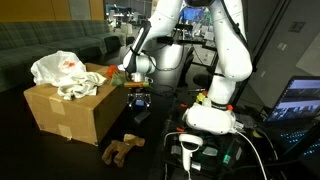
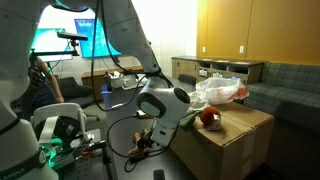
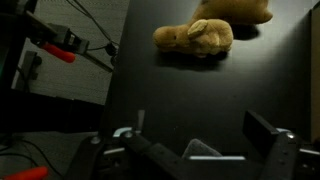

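In the wrist view my gripper stands open, its dark fingers far apart at the bottom. A small dark grey object [image 3: 200,150] shows low in the frame between them; it lies on the dark table. Farther up in that view is a tan plush toy [image 3: 205,38], clear of the fingers. Exterior view 1 has the plush toy [image 1: 122,150] lying near the front of the table, with the dark object [image 1: 142,115] closer to the gripper [image 1: 138,97]. Whether the gripper touches the object cannot be told.
Beside the gripper stands a large cardboard box [image 1: 70,112], topped by a white plastic bag [image 1: 65,75] and a red round item [image 2: 210,118]. Cables and a laptop [image 1: 296,118] are off to the right. Open table lies around the plush toy.
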